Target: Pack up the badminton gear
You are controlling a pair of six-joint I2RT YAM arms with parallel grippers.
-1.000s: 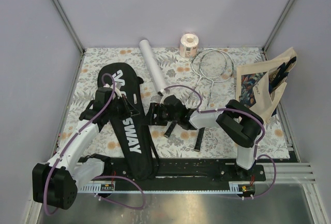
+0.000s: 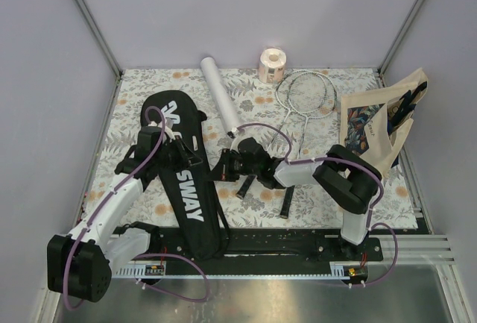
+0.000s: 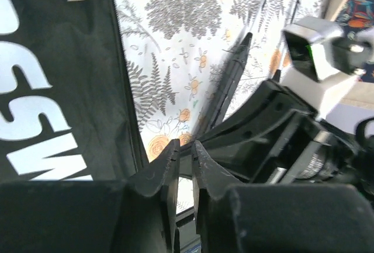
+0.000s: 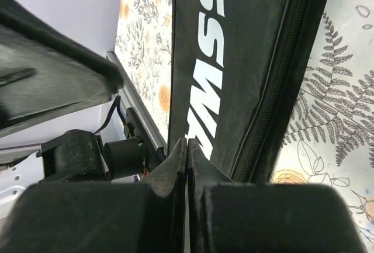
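Observation:
The black racket bag (image 2: pixel 182 189) with white lettering lies flat on the patterned cloth, its zipper (image 4: pixel 274 89) along the right side. Over its middle is my left gripper (image 2: pixel 197 160); the left wrist view shows a slim gap between its fingertips and nothing held. My right gripper is shut, empty, above the bag, with the zipper outside its fingers. Two rackets (image 2: pixel 309 93) lie at the back right, their dark handles (image 2: pixel 287 202) pointing forward. A white shuttlecock tube (image 2: pixel 218 93) rests right of the bag's upper part.
A tote bag (image 2: pixel 373 133) with a printed front stands at the right. A paper roll (image 2: pixel 272 64) is at the back. Both arms are close together over the bag. Bare cloth lies between the tube and the rackets.
The right gripper's fingers have closed from wide apart, with nothing between them. My right gripper missed the zipper along the right side of the racket bag. The bag has stayed where it was.

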